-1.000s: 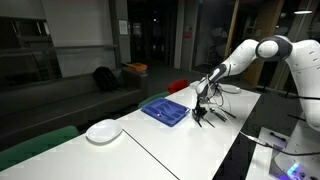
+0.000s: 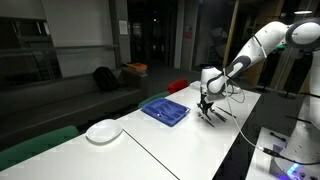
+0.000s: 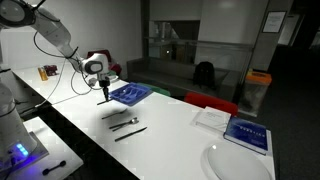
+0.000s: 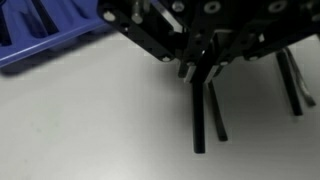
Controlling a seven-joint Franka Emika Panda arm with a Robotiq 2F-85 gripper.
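Observation:
My gripper (image 2: 206, 104) is shut on a black utensil (image 4: 198, 118), which points away from the fingers in the wrist view. In exterior view 2 the gripper (image 3: 104, 91) hangs over the white table, near the blue tray (image 3: 145, 90). Whether the held piece has a blade or tines cannot be told. Other dark and metal utensils lie on the table, among them a fork (image 3: 125, 124) and a dark knife-like piece (image 3: 131, 134). In the wrist view the tray (image 4: 40, 50) fills the upper left.
A white round plate (image 2: 103, 131) sits on the table well away from the gripper. A flat white book (image 3: 212, 117) and a blue book lie at the far side in exterior view 2. Much of the table between them is clear.
In exterior view 1 my gripper has moved to the right and somewhat up over the last second. The blue tray and the plate have stayed in place.

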